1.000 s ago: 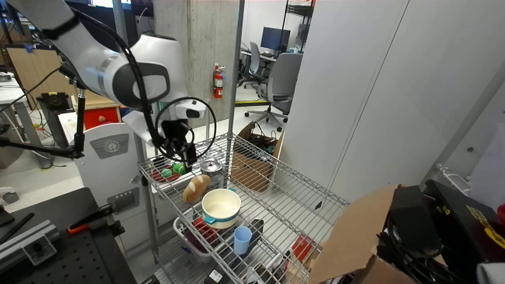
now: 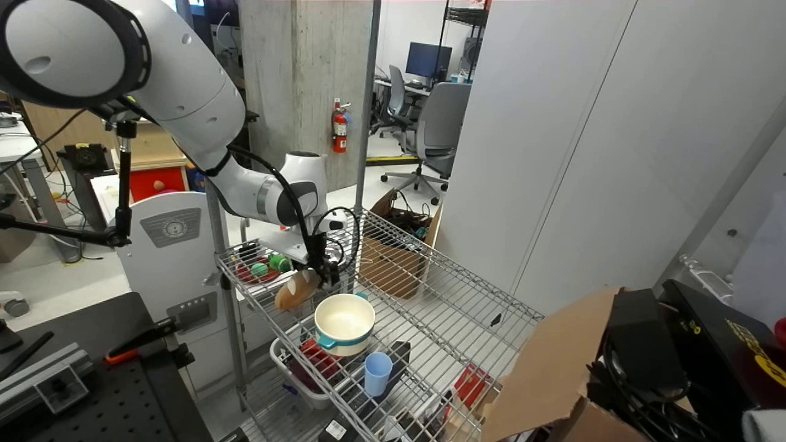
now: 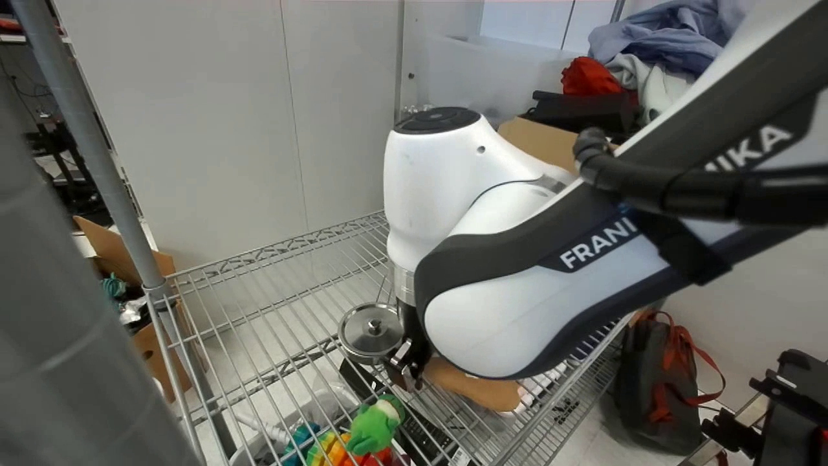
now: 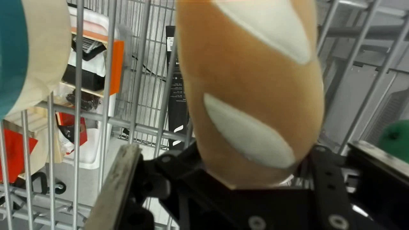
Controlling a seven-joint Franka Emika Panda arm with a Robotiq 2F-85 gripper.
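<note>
A brown bread loaf with pale score marks (image 4: 253, 88) lies on the wire shelf and fills the middle of the wrist view. My gripper is open around the loaf's near end, one finger (image 4: 117, 184) to its left and the other to its right, with gaps on both sides. In exterior view 1 the gripper (image 2: 324, 266) is low over the shelf, at the back end of the loaf (image 2: 292, 293). Exterior view 2 shows the loaf (image 3: 473, 387) partly covered by the arm.
A cream pot with teal handles (image 2: 344, 321) stands close beside the loaf, a blue cup (image 2: 377, 373) in front of it. The lidded metal pot (image 3: 370, 332) is right beside my gripper. A green toy (image 3: 374, 426) is nearby. The wire shelf's right part (image 2: 457, 294) is clear.
The arm has come down and forward, from above the back of the shelf to the loaf. The loaf has shifted slightly left. The metal pot is now hidden in exterior view 1.
</note>
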